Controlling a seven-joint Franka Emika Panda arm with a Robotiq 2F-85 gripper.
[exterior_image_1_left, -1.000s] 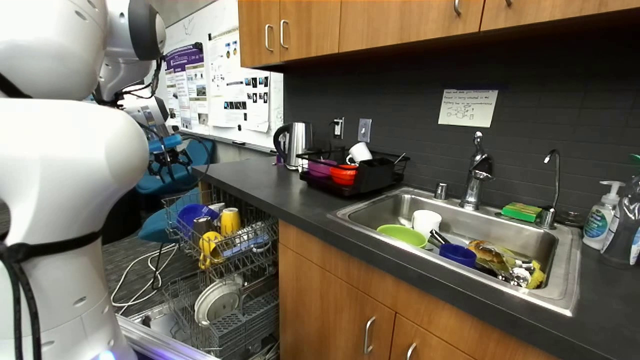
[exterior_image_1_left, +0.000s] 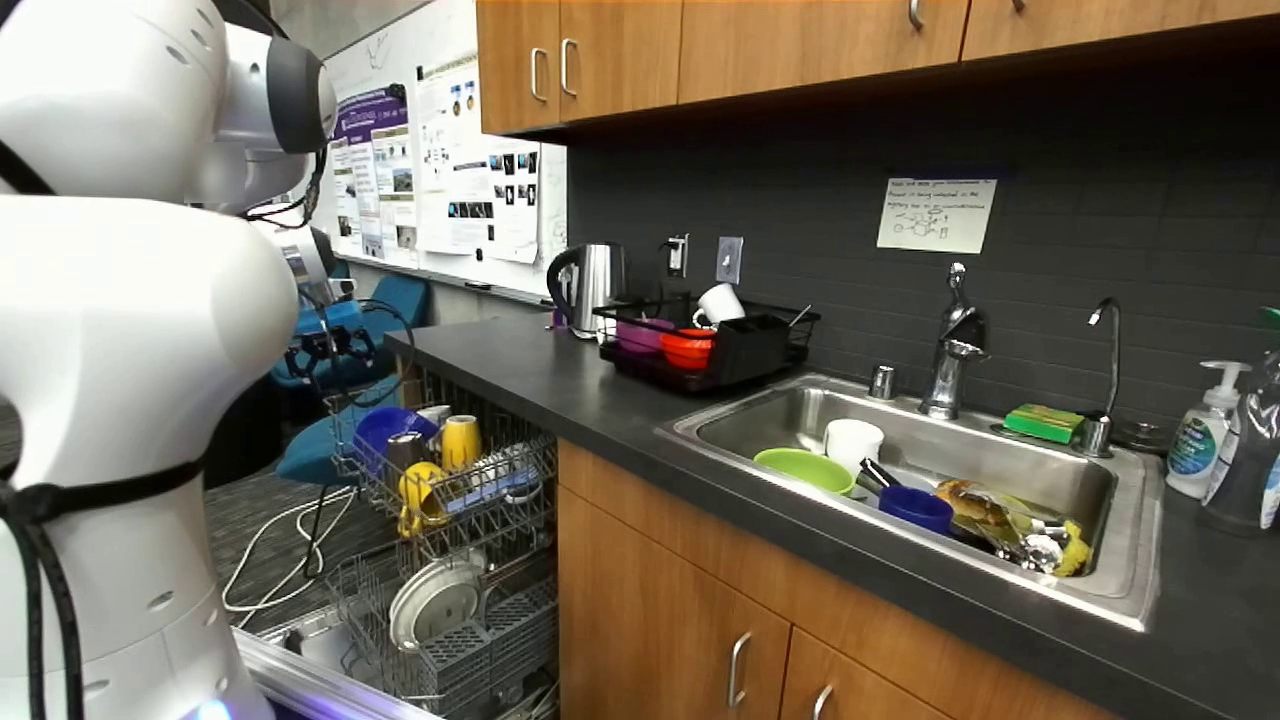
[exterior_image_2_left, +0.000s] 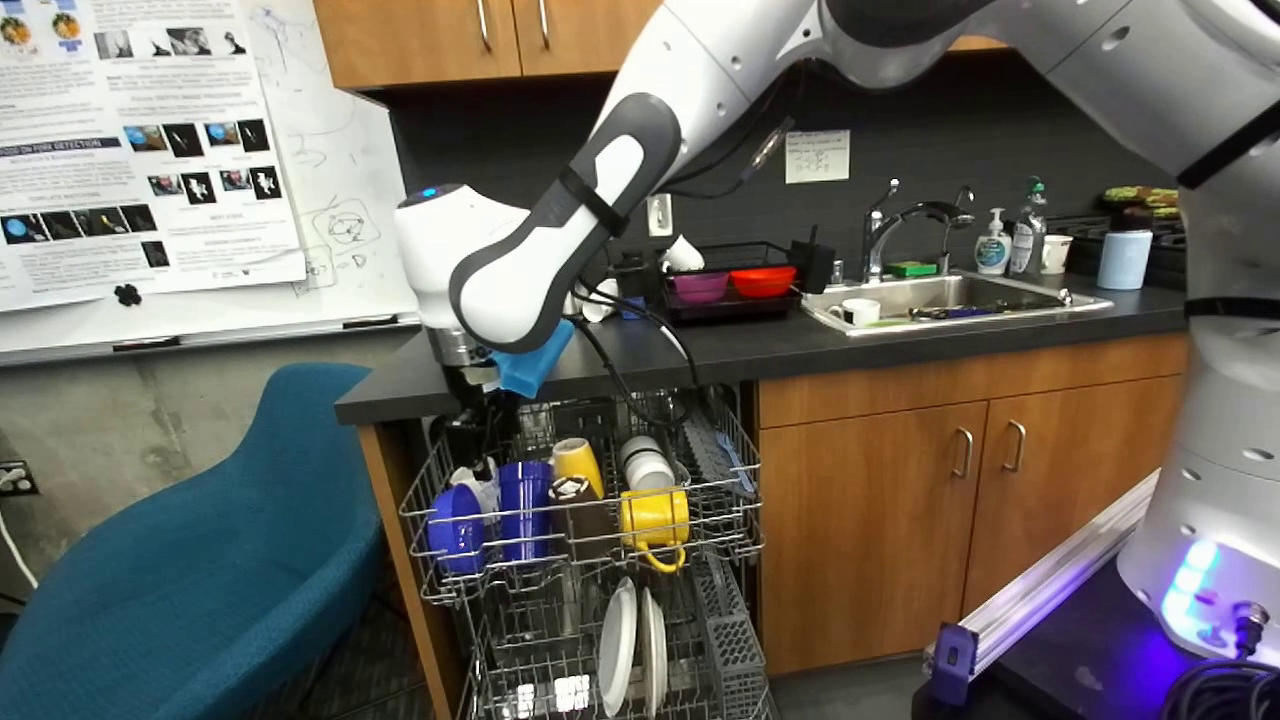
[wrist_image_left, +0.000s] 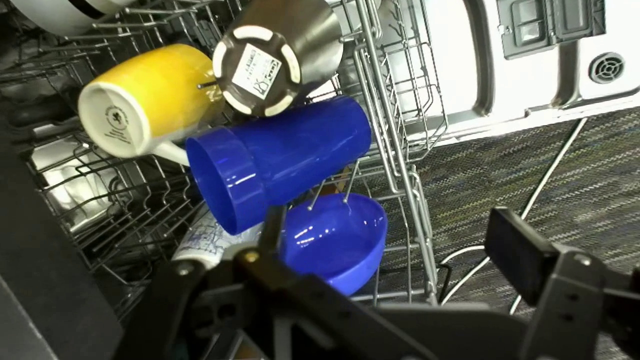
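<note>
My gripper stands open in the wrist view, its fingertips wide apart with nothing held between them. Beyond the left finger (wrist_image_left: 274, 231) lies a blue bowl (wrist_image_left: 339, 240) at the outer end of the upper dishwasher rack (wrist_image_left: 414, 210). A blue cup (wrist_image_left: 300, 150) stands upright next to the bowl, with a dark metallic cup (wrist_image_left: 300, 42) and a yellow mug (wrist_image_left: 171, 90) beyond it. Partly hidden under the blue cup is a white patterned cup (wrist_image_left: 216, 237). In exterior view 2 the fingers hang by the rack's left back corner, hard to make out.
The dark counter (exterior_image_2_left: 396, 390) edge lies close to the gripper. Plates (exterior_image_2_left: 618, 642) stand in the lower rack. A blue chair (exterior_image_2_left: 240, 504) is left of the dishwasher. The sink (exterior_image_1_left: 768, 426) holds several dishes, and a drying rack (exterior_image_1_left: 648, 366) stands on the counter.
In exterior view 1 the gripper has come down and slightly left, closer to the upper rack. The dishes in the rack and sink look unmoved.
</note>
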